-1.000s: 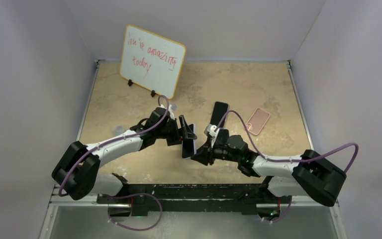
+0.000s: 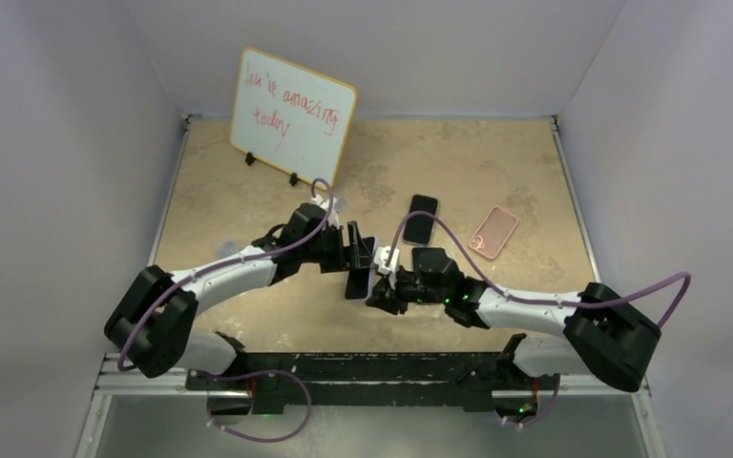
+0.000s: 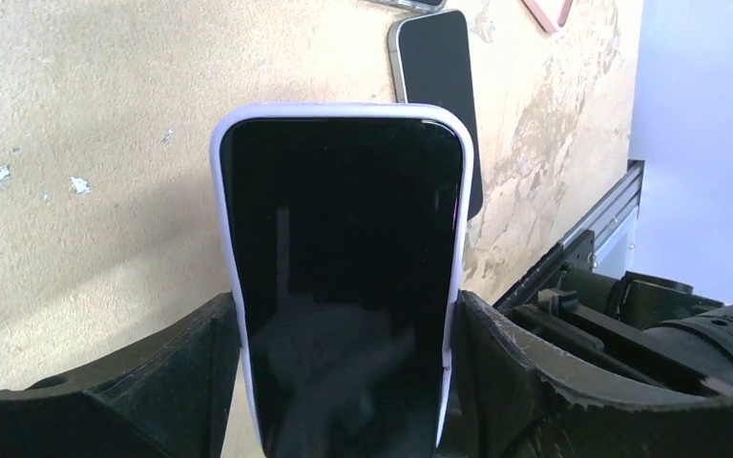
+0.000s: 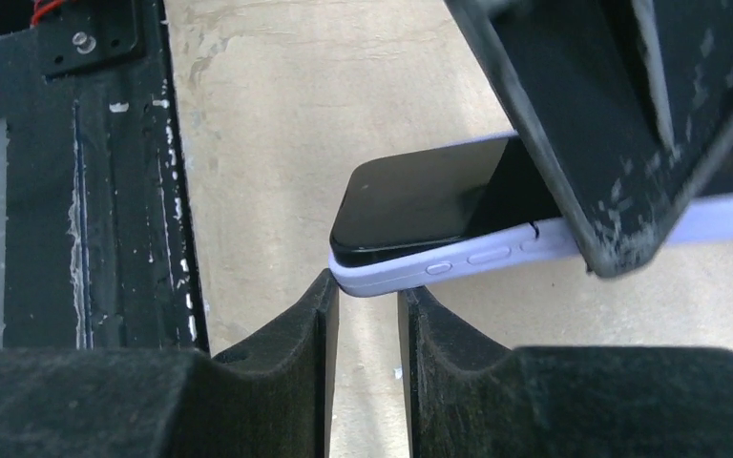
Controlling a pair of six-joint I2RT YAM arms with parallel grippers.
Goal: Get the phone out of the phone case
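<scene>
In the left wrist view, a black-screened phone (image 3: 344, 248) sits inside a pale lilac case (image 3: 226, 205), whose rim runs round the visible edges. My left gripper is shut on the case across its long sides, holding it above the table. My right gripper stands part open at one corner of the case. Its fingertips are close under the lilac edge (image 4: 420, 267), and bare table shows between the fingers below it. Whether they touch the case is hard to tell. One left finger (image 4: 592, 162) crosses the phone in the right wrist view.
Another dark phone (image 2: 421, 219) and a pink case (image 2: 493, 233) lie on the table at right. A third dark object (image 2: 428, 259) is partly hidden by the right arm. A whiteboard (image 2: 293, 116) stands at back left. The table's back middle is clear.
The right gripper has shifted slightly left, closer to the phone's edge. My left gripper has moved a little to the right, with the phone and case still in it.
</scene>
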